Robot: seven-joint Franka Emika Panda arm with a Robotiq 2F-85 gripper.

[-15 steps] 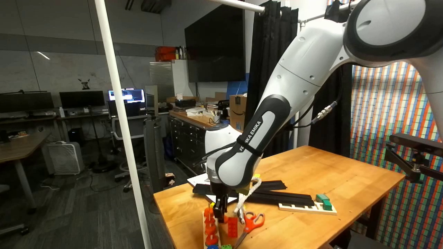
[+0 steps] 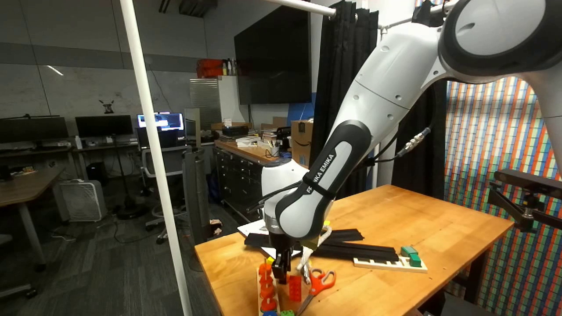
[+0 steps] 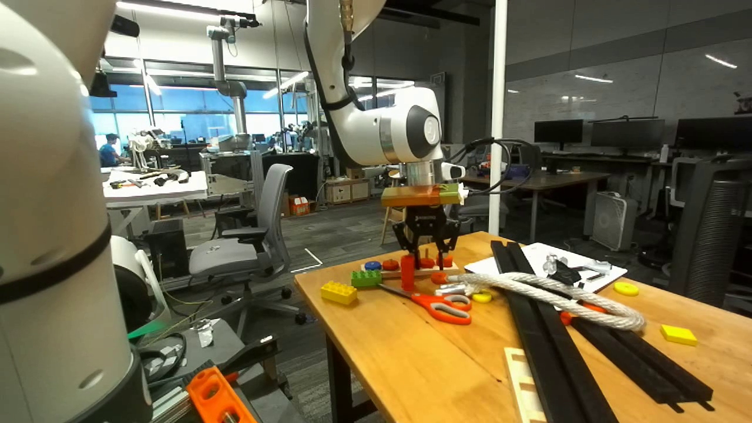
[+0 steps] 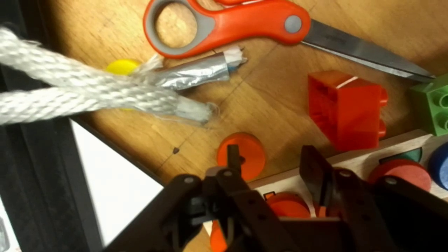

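In the wrist view my gripper hangs over the near edge of a pale wooden peg board [image 4: 357,163], its two fingertips visibly apart. An orange disc [image 4: 254,157] with a hole shows partly behind one finger; no object is clearly gripped. Pegs on the board [image 2: 261,295] carry red-orange rings [image 2: 268,292] and a blue piece [image 3: 372,265]. From the second exterior view, the gripper [image 3: 428,252] is low over the board, behind an upright red brick [image 3: 407,274]. Exactly how far the fingers are closed is unclear.
Orange-handled scissors [image 3: 442,307], a green brick [image 3: 366,278] and a yellow brick [image 3: 339,292] lie close by. White rope [image 3: 564,289] crosses black rails [image 3: 539,317]. The table's right part [image 2: 411,216] is clear in the first exterior view.
My gripper has shifted slightly to the right in the first exterior view, covering the orange piece that showed beside its fingers. Other objects appear unmoved.
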